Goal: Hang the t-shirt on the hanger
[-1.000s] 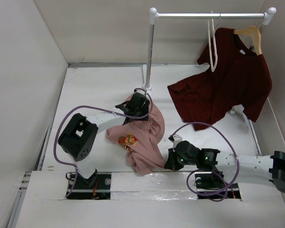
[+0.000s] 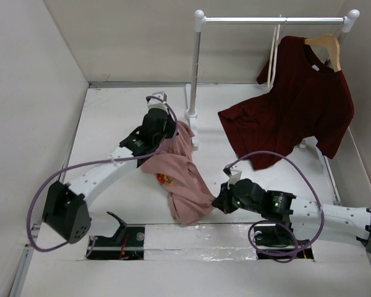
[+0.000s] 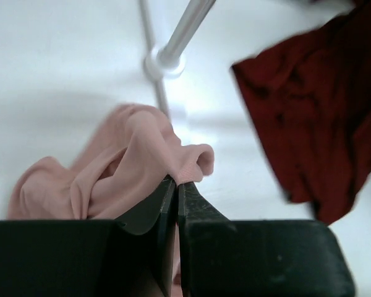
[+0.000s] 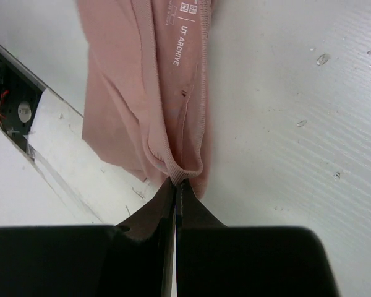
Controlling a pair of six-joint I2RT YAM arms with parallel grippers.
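Note:
A pink t shirt (image 2: 185, 198) with a printed patch lies rumpled on the white floor left of the rack. My left gripper (image 2: 168, 129) is over its upper part; in the left wrist view its fingertips (image 3: 177, 185) are shut on a fold of the pink t shirt (image 3: 130, 161). My right gripper (image 2: 219, 200) is low at the shirt's near right corner; in the right wrist view it is shut on a hemmed fold of the pink t shirt (image 4: 117, 124). A thin white hanger (image 2: 272, 55) hangs from the rail.
The rack's rail (image 2: 247, 20) and post (image 2: 195, 68) stand behind. A dark red shirt (image 2: 290, 117) on a wooden hanger (image 2: 321, 42) hangs at the right, its lower part spread low. Bare floor lies at the left.
My left arm has risen and shifted toward the back left, drawing the shirt's upper part along. The right gripper has moved slightly. The white hanger's angle differs.

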